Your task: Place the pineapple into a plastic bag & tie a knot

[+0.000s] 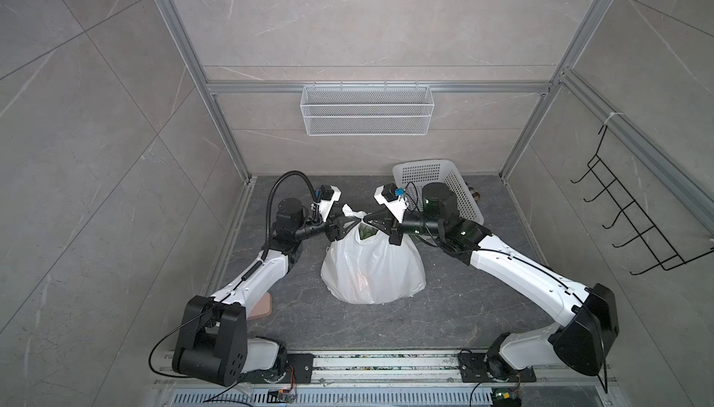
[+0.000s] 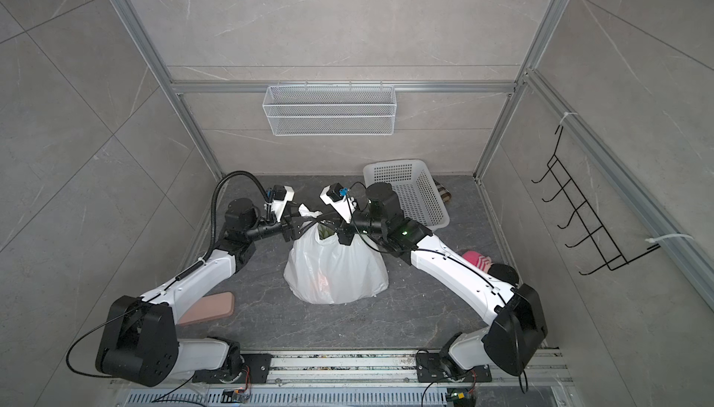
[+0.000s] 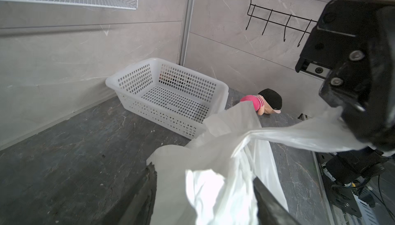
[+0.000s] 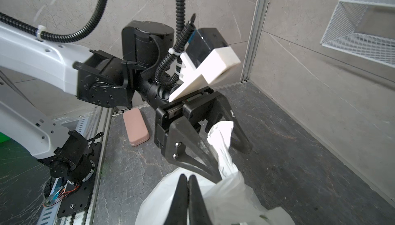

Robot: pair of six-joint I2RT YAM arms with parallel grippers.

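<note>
A white plastic bag (image 1: 372,273) stands bulging mid-table, pinkish through the plastic, a green leafy bit (image 1: 367,230) showing at its mouth. Both grippers meet over its top. My left gripper is part open, a twisted white tail of the bag (image 4: 221,142) between its fingers. My right gripper is shut at the bag's top; in the left wrist view a strand of plastic (image 3: 304,134) runs into it, though how much is between the tips is unclear.
A perforated basket (image 2: 405,191) stands back right, a pink-and-black toy (image 3: 263,101) beside it, a pink block (image 4: 135,126) at the left. A wire shelf (image 1: 366,109) and hook rack (image 1: 632,213) hang on the walls. The back-left table is clear.
</note>
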